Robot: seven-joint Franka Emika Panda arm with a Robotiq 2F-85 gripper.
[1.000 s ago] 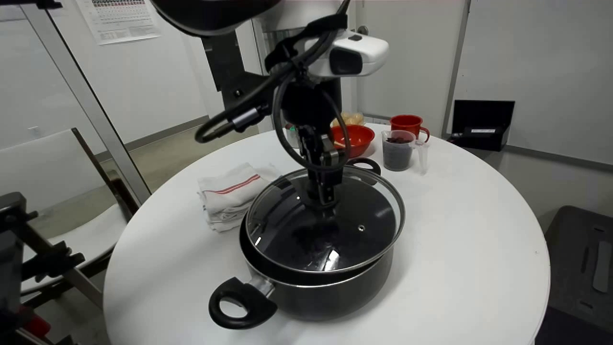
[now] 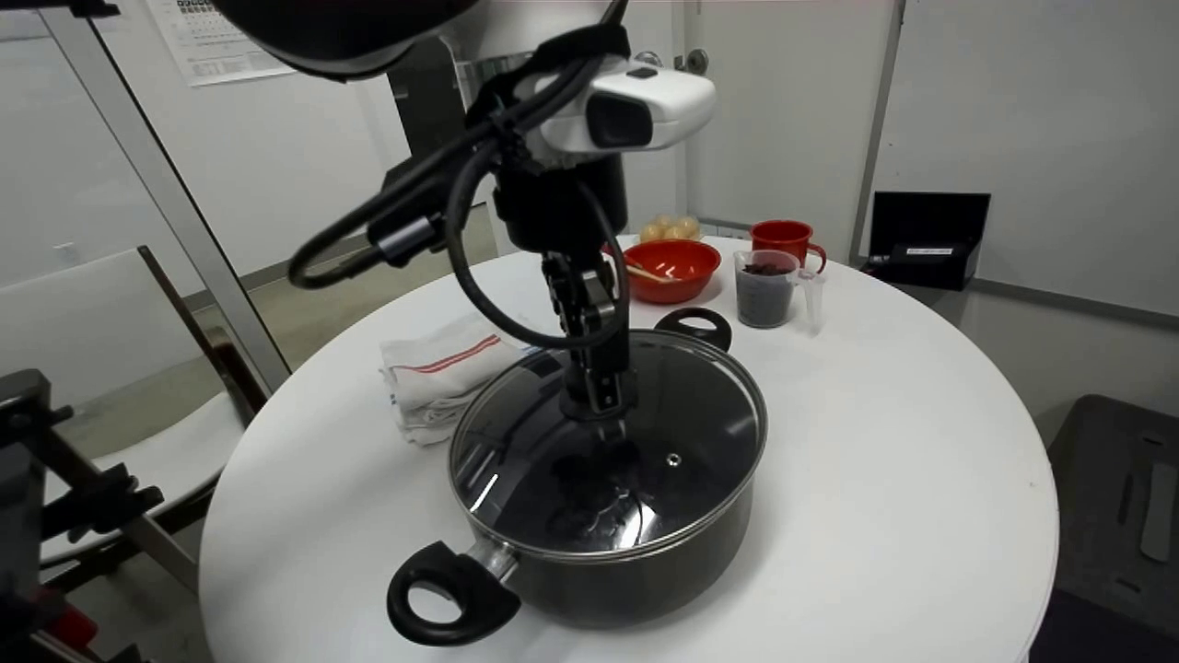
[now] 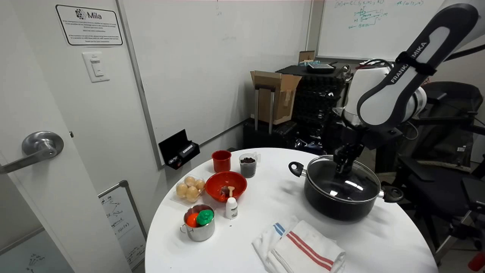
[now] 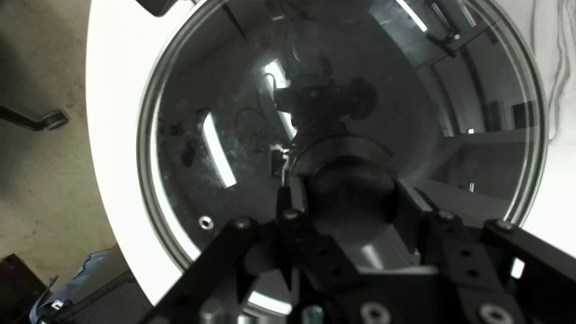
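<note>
My gripper is shut on the dark round knob point(image 4: 351, 186) in the middle of the glass lid. The lid point(image 2: 531, 464) has a metal rim and a small steam vent, and in the first exterior view it lies level over the black pot point(image 2: 652, 591), its rim meeting the pot's rim. Two black looped handles stick out from the pot's sides. Seen from the second exterior view, the pot point(image 3: 338, 209) stands at the right of the table under my gripper point(image 3: 344, 170). What is inside the pot cannot be made out through the dark glass.
Folded white towels point(image 3: 300, 248) lie close beside the pot. Further off stand a red bowl point(image 3: 213, 184), a red mug point(image 3: 221, 161), a measuring cup point(image 3: 248, 167), a small white bottle point(image 3: 232, 208), a metal pot with toy vegetables point(image 3: 200, 229) and eggs point(image 3: 190, 189).
The lid, held by my gripper, has come down and to the left in the first exterior view. The gap at the pot's near rim has closed, and the pot has shifted slightly left.
</note>
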